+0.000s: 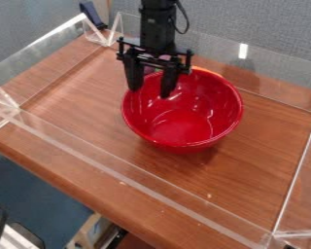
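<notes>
A red bowl point(182, 118) sits on the wooden table in the middle of the view. My black gripper point(149, 84) hangs over the bowl's back left part, its two fingers pointing down on either side, apart from each other. I see nothing held between them, though the area behind the fingers is partly hidden.
Clear plastic walls edge the wooden table point(67, 107) on several sides. Something orange shows behind the bowl, mostly hidden. The table is bare to the left of the bowl and in front of it.
</notes>
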